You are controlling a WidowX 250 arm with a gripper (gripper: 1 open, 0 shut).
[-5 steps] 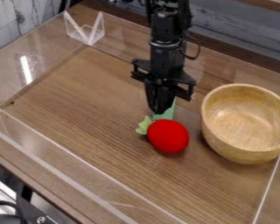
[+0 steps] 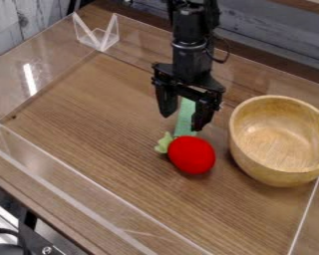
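My black gripper (image 2: 186, 96) hangs open above a light green object (image 2: 186, 122) lying on the wooden table. Just in front of that, toward the camera, is a red tomato-like object (image 2: 190, 154) with a pale green top at its left. The lower part of the green object sits behind the red one.
A large yellow-tan bowl (image 2: 277, 139) stands to the right. A clear plastic V-shaped stand (image 2: 93, 32) is at the back left. The left and front of the table (image 2: 83, 149) are clear.
My gripper has risen and its fingers show higher above the green object, more of which is visible. The red object and bowl look unmoved.
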